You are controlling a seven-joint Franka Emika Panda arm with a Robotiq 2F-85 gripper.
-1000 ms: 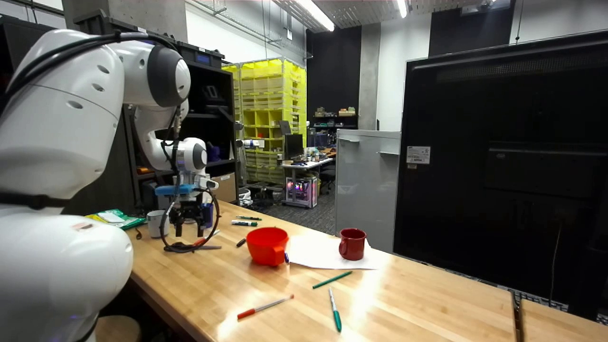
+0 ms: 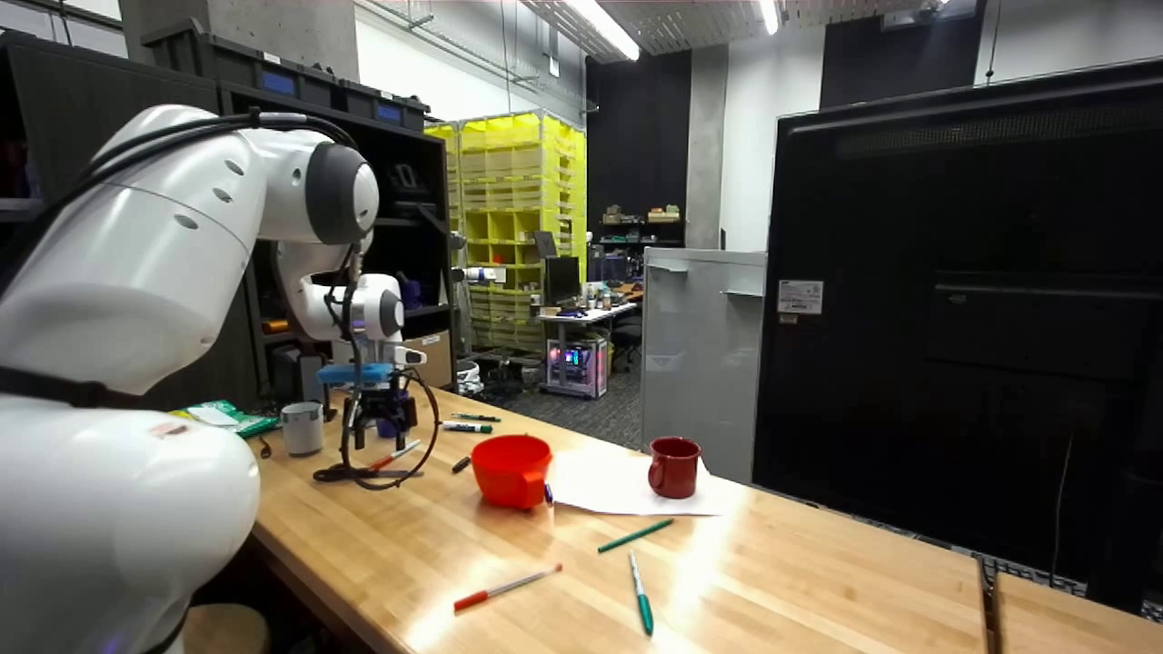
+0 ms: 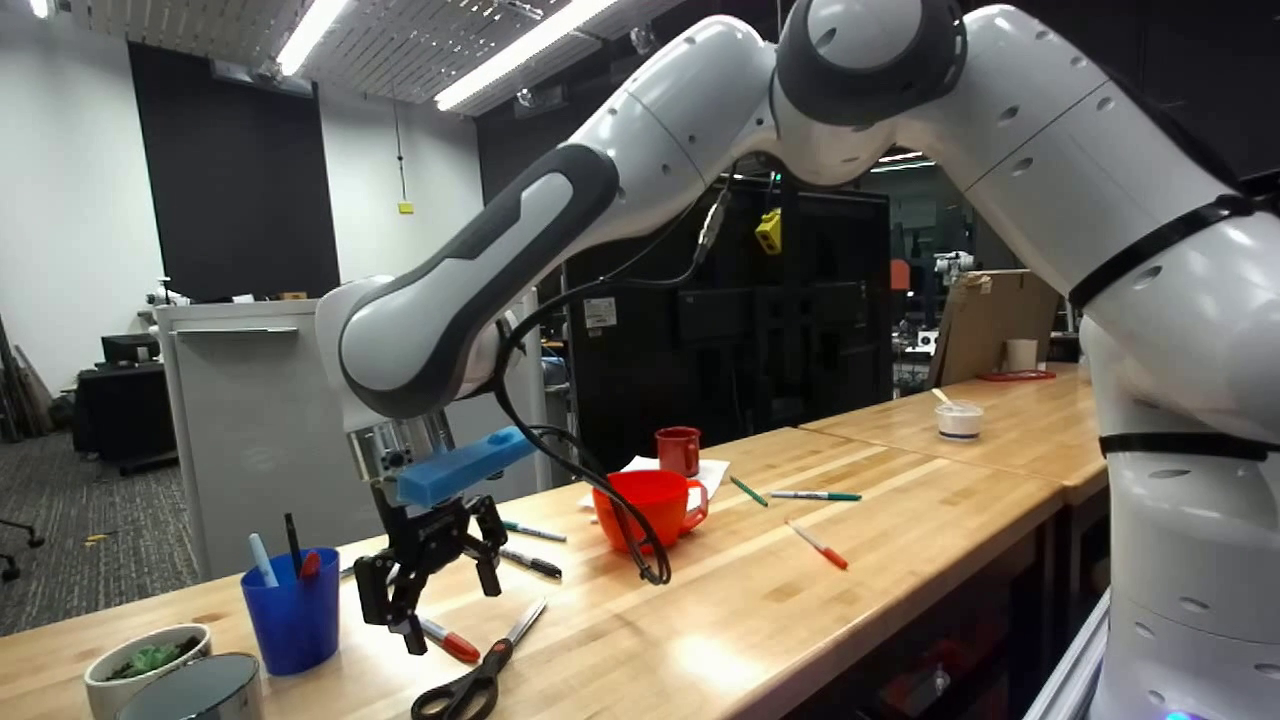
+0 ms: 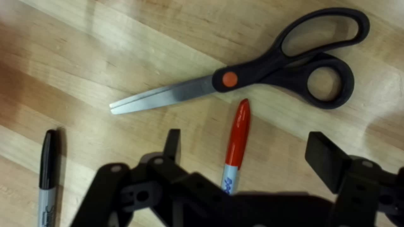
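My gripper stands open above the table, nothing held between its fingers. In the wrist view a red-capped marker (image 4: 238, 138) lies between and below the two fingers, its barrel end hidden behind the gripper body. Black-handled scissors (image 4: 246, 75) rest just past its cap, blades pointing left. To the left lies a black-capped marker (image 4: 47, 162). Exterior view 2 has the gripper (image 3: 452, 614) hanging over the red-capped marker (image 3: 450, 640), close to the scissors (image 3: 482, 678). A blue cup (image 3: 292, 614) holding several pens stands beside it.
A red-orange bowl (image 2: 512, 470) and a dark red mug (image 2: 675, 468) on white paper (image 2: 594, 484) stand farther along the table. Several loose pens lie around them. A potted plant (image 3: 146, 660) and a grey mug (image 2: 302, 429) flank the gripper's end of the table.
In exterior view 1 the arm and gripper have shifted to the right, away from the grey mug. The objects on the table look unmoved.
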